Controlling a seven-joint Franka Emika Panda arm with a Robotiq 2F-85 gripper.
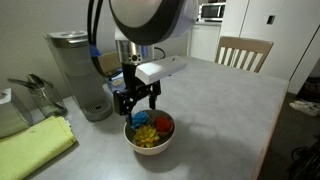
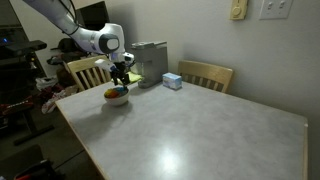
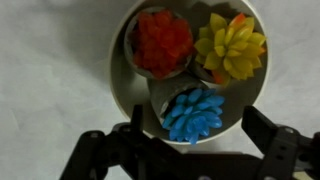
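Note:
A white bowl (image 1: 151,149) on the table holds three small potted succulents: a blue one (image 3: 193,115), a red one (image 3: 160,42) and a yellow one (image 3: 230,46). In the wrist view the blue plant lies tipped, its grey pot beside it, nearest my fingers. My gripper (image 1: 139,104) is open above the bowl, its fingers spread to either side of the blue plant with nothing held. From the far side, the second exterior view shows the gripper (image 2: 119,80) over the bowl (image 2: 117,98).
A yellow-green cloth (image 1: 30,145) lies at the left. Behind it stand a grey dispenser (image 1: 80,75) and a silver appliance (image 1: 10,110). A blue-and-white box (image 2: 172,81) sits near the back edge. Much of the tabletop (image 2: 200,125) is bare.

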